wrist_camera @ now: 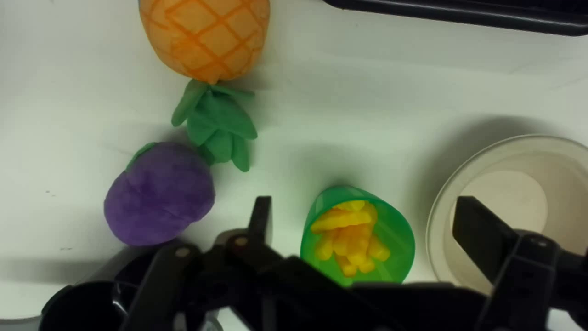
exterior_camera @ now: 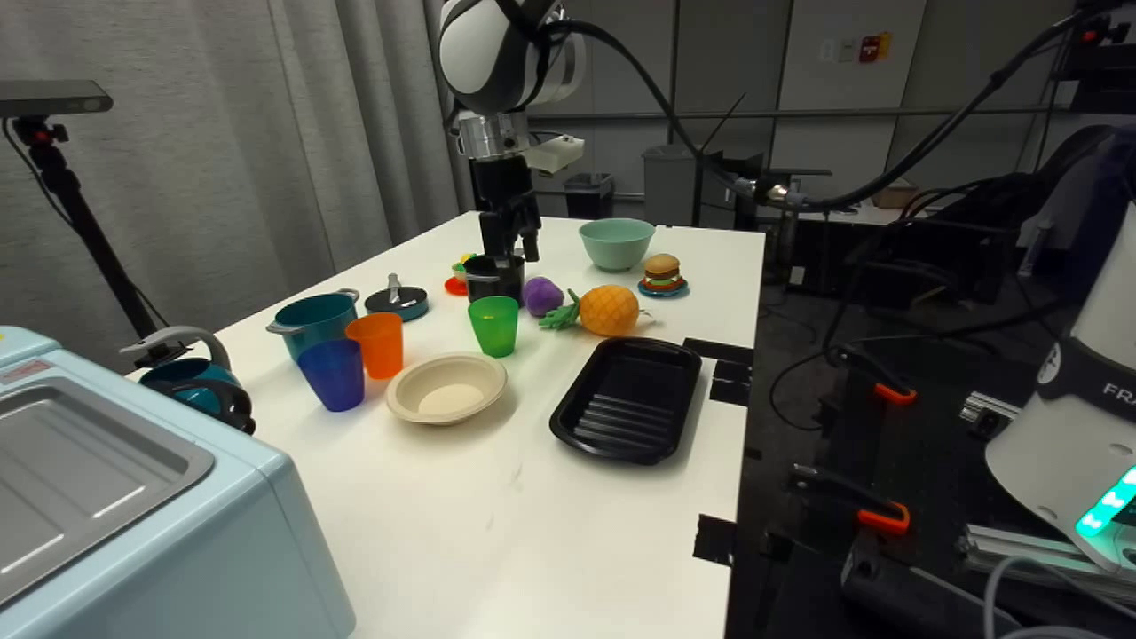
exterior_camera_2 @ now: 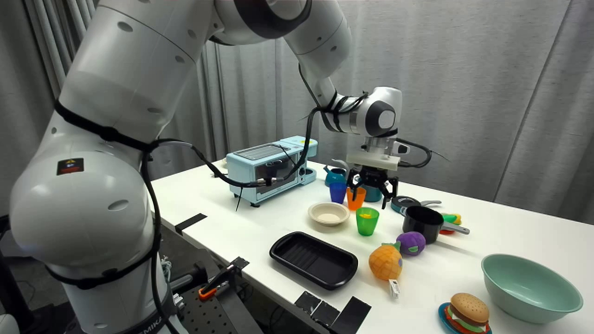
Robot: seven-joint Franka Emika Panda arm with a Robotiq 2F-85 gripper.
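My gripper (exterior_camera_2: 370,199) hangs above the table with its two fingers spread wide and nothing held between them. Under the gap between the fingertips, in the wrist view, stands a green cup (wrist_camera: 394,245) holding several yellow pieces (wrist_camera: 353,234). To its right is a beige bowl (wrist_camera: 512,190), partly covered by one finger. A purple plush vegetable (wrist_camera: 157,193) and an orange pineapple toy (wrist_camera: 212,33) with green leaves lie left of the cup. In exterior view 1 the gripper (exterior_camera: 511,243) appears over the black pot (exterior_camera: 496,281).
A black tray (exterior_camera_2: 314,259) lies near the table edge. Behind the green cup are an orange cup (exterior_camera: 378,343), a blue cup (exterior_camera: 335,373) and a teal pot (exterior_camera: 316,323). A pale green bowl (exterior_camera_2: 529,286) and a toy burger (exterior_camera_2: 468,311) sit at the far end.
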